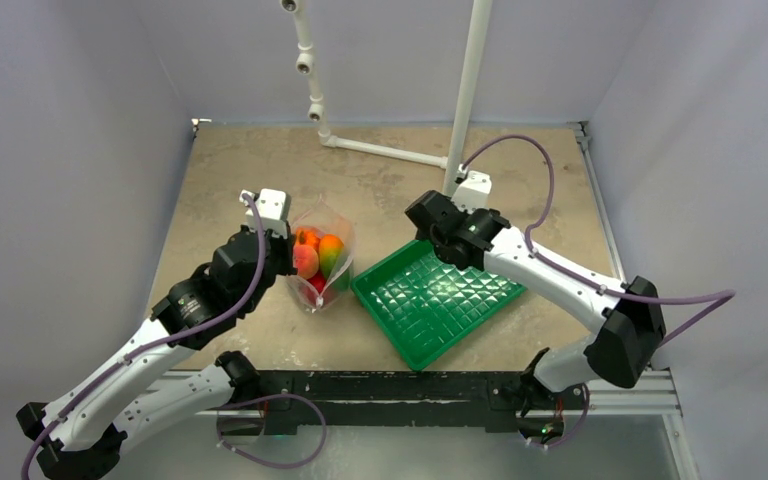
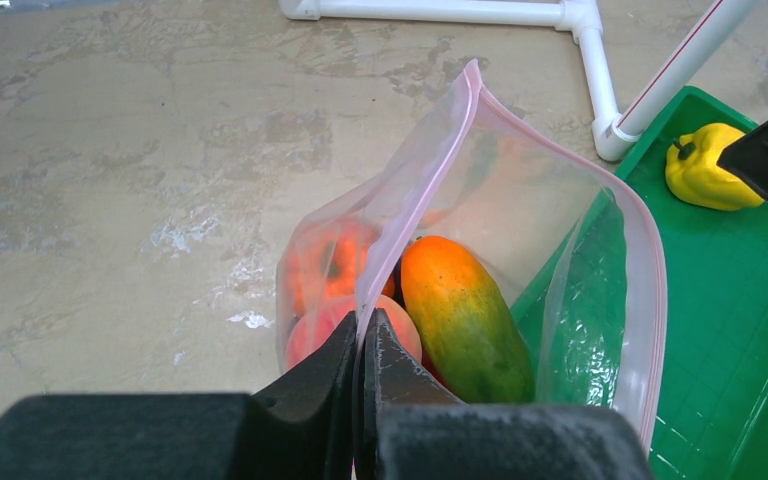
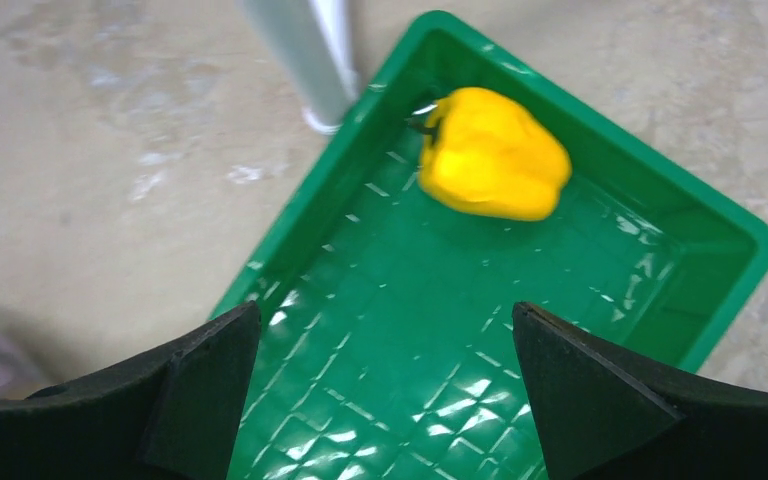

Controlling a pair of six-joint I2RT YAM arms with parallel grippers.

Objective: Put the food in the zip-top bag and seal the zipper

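Note:
The clear zip top bag (image 2: pixel 545 190) gapes upward at centre left, its pink-edged rim spread. Inside it rest a green-orange mango (image 2: pixel 465 320), a peach (image 2: pixel 400 330), an orange pumpkin-like vegetable (image 2: pixel 325 265) and something red, mostly covered. My left gripper is shut on the bag's near rim. Over the green tray (image 3: pixel 315 210), my right gripper stands open, nothing between its fingers. Ahead of those fingers a yellow pepper (image 3: pixel 495 155) lies in the tray's far corner; the right arm hides it in the top view.
White pipes (image 1: pixel 385 152) run along the back, and one upright pipe (image 1: pixel 467 90) stands close to the tray's far corner. Bare tabletop (image 1: pixel 230 170) spreads behind and left of the bag. Most of the tray floor is clear.

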